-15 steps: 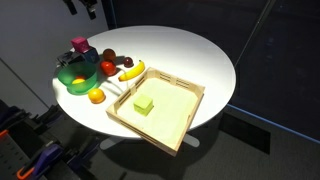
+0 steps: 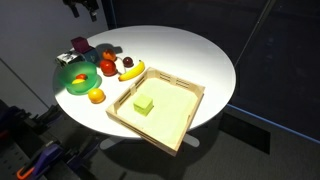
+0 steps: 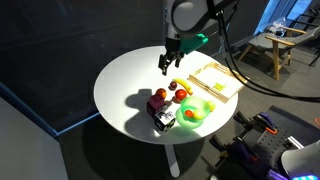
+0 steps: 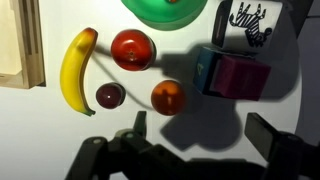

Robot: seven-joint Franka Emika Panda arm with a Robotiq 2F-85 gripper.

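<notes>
Above the far left of the round white table, my gripper point(image 2: 83, 12) hangs well clear of everything, open and empty. In the wrist view its two dark fingers point(image 4: 138, 128) stand wide apart. Ahead of them in that view lie a dark red cube point(image 4: 243, 77) and a blue block point(image 4: 206, 68), touching or nearly so. A zebra-pictured block point(image 4: 251, 25) is close by. A small orange-red fruit point(image 4: 168, 97), a red tomato point(image 4: 132, 49), a dark plum point(image 4: 110, 95) and a banana point(image 4: 75, 75) lie loose. The green bowl point(image 3: 188, 128) holds some fruit.
A shallow wooden tray point(image 2: 190, 117) with a yellow-green block point(image 2: 143, 104) in it stands near the table's edge. An orange point(image 2: 96, 96) lies between tray and bowl. The far side of the table point(image 2: 180, 45) is bare.
Shading over the bowl, fruit and blocks has shifted. My gripper stays high and open, with at most a slight shift. No object has clearly been moved.
</notes>
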